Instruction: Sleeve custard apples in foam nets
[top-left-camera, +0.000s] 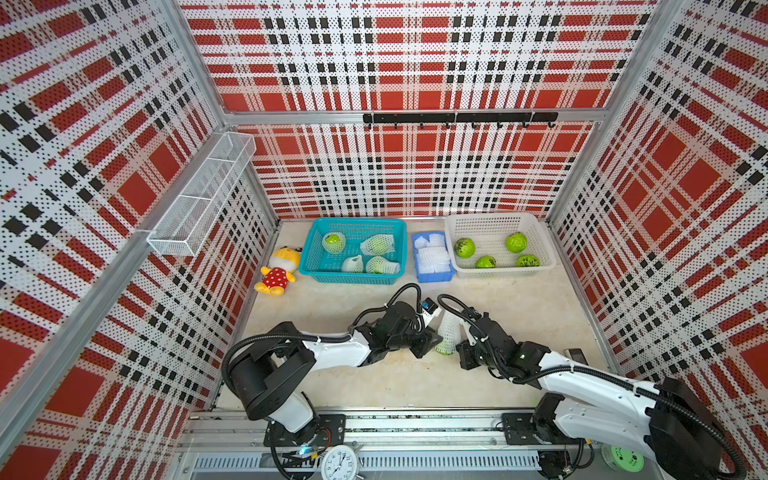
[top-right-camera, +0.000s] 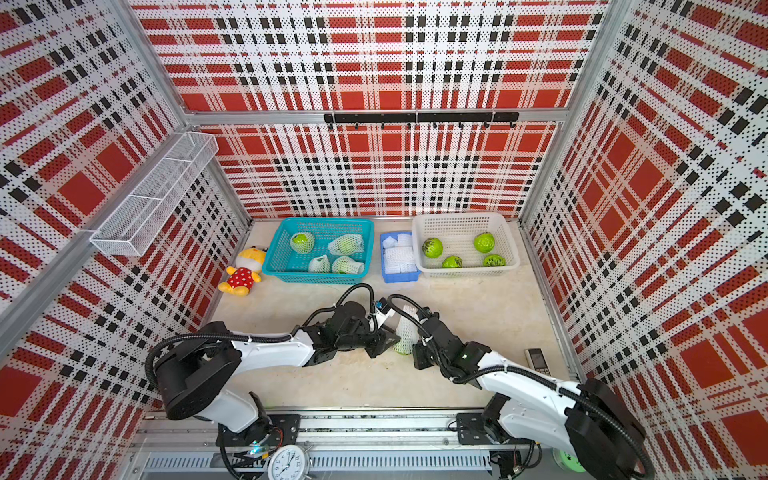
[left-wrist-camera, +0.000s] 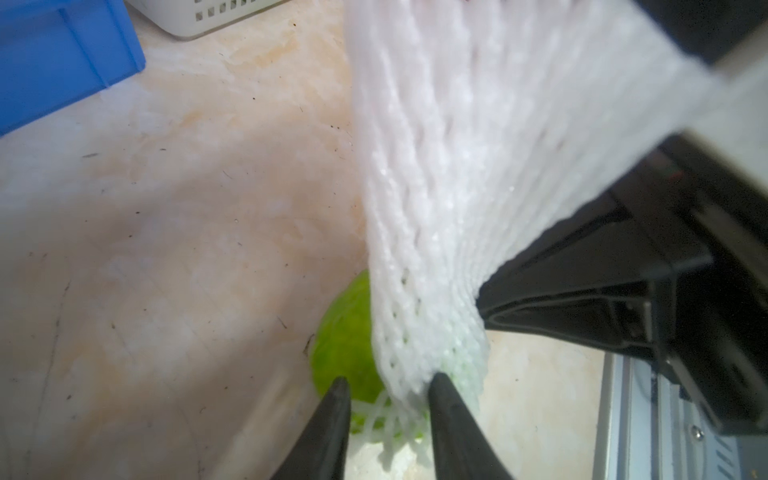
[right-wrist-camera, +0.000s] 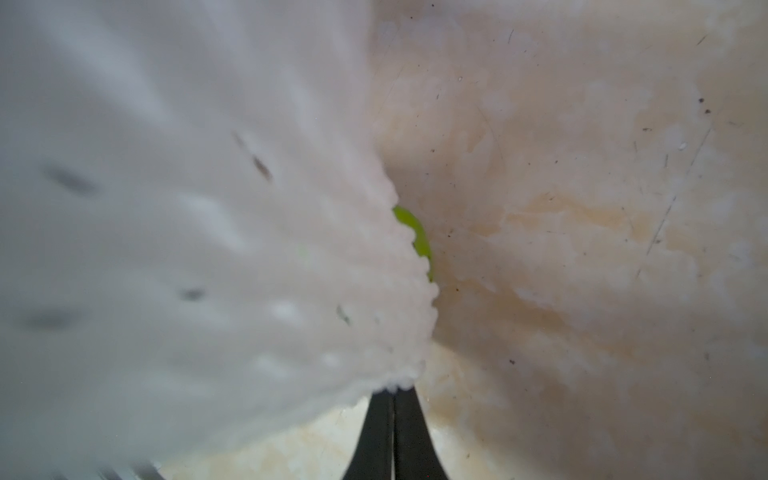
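A white foam net (left-wrist-camera: 448, 120) stands stretched over a green custard apple (left-wrist-camera: 340, 344) on the table, between my grippers at the front middle. In the left wrist view the apple shows at the net's lower end. My left gripper is part open around the net's lower edge at the apple; whether it grips is unclear. My right gripper is shut at the net's edge; whether net is between its fingertips is hidden.
A teal basket (top-left-camera: 320, 268) holds netted apples, a blue bin (top-left-camera: 433, 276) spare nets, a white basket (top-left-camera: 500, 270) loose apples. A plush toy (top-left-camera: 276, 276) sits left, a phone (top-right-camera: 537, 360) right.
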